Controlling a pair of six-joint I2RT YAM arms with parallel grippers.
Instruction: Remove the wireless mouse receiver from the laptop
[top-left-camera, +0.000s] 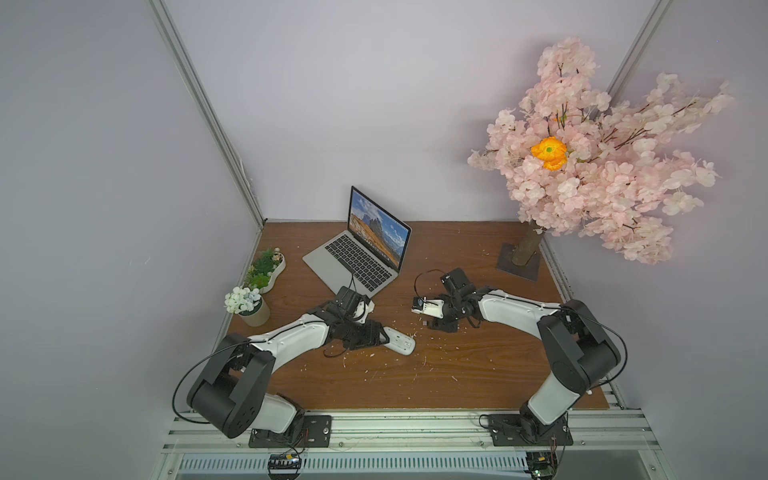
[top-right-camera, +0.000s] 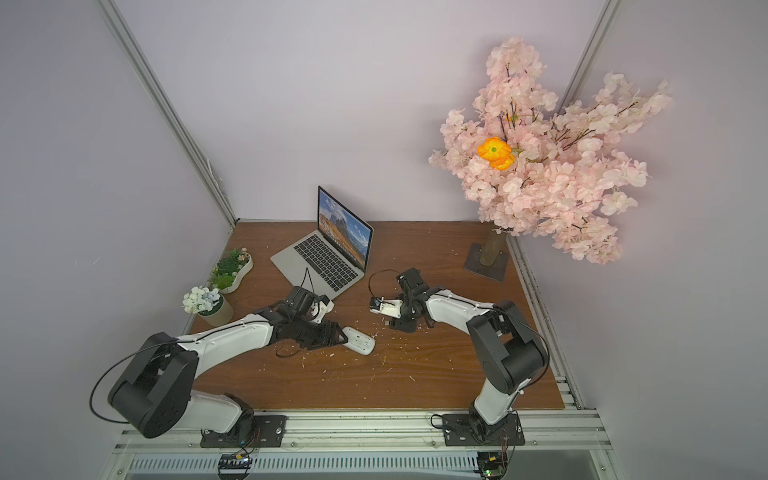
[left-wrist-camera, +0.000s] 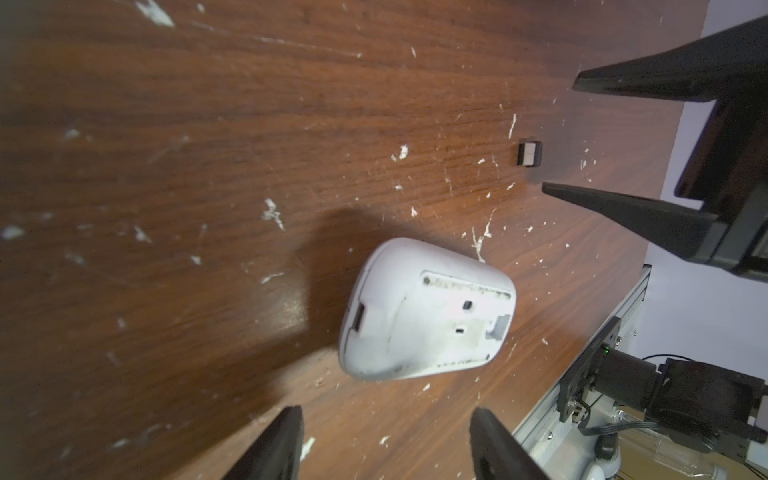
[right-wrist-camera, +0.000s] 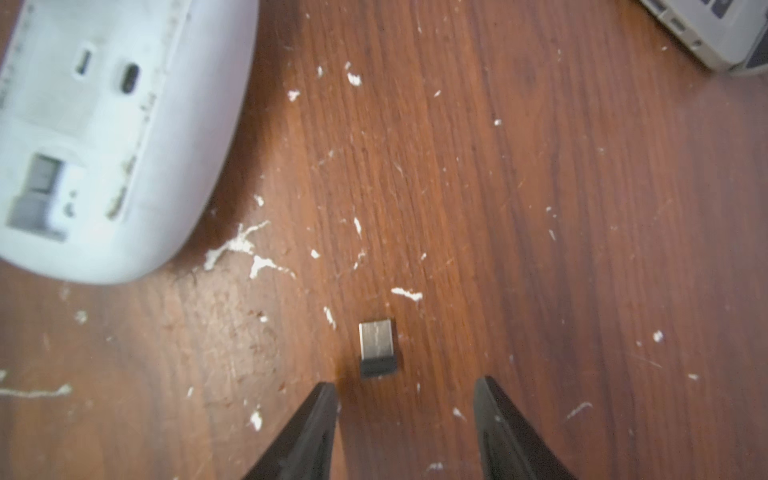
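Observation:
The small receiver (right-wrist-camera: 377, 348) lies loose on the table, metal plug and dark end both visible, apart from the laptop (top-left-camera: 356, 260). My right gripper is open close above it, with the receiver just ahead of the fingertips and nothing between them. Bottom side up, the white mouse (left-wrist-camera: 436, 312) rests on the wood with its underside slots exposed. My left gripper stands open next to the mouse and does not touch it in its wrist view. The right gripper's dark fingers (left-wrist-camera: 632, 209) point toward the receiver (left-wrist-camera: 529, 153) from above there.
The laptop stands open behind both arms, its corner showing in the right wrist view. Potted plants (top-left-camera: 255, 306) stand at the left edge and a pink blossom vase (top-left-camera: 525, 244) at the back right. White scratches mark the table, whose front middle is clear.

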